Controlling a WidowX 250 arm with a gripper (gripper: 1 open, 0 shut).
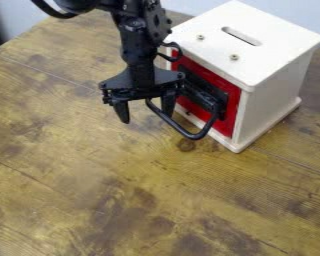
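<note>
A white box [270, 70] with a slot on top stands at the right, its red front panel [222, 120] facing left and fitted with a black part. A black bar handle [187, 133] curves out low from the front. My black gripper [141, 101] is just left of the front, above the handle's near end, with its fingers pointing down. The arm hides only the far left edge of the red panel.
The wooden table [69, 180] is clear to the left and in the foreground. A pale wall runs along the back edge.
</note>
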